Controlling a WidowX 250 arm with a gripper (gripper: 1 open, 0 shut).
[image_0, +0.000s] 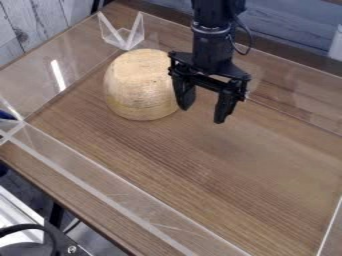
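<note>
The black robot gripper (206, 95) hangs from its arm near the top centre, its two fingers spread open and pointing down, with nothing visible between them. Its left side is close beside a round, pale woven dome (140, 82), partly in front of it; whether they touch I cannot tell.
A wooden table (201, 190) fills the view, largely clear in front and to the right. A clear V-shaped object (123, 33) is at the back left. Clear edging runs along the left, with black cables at the lower left corner. A white object sits at the right edge.
</note>
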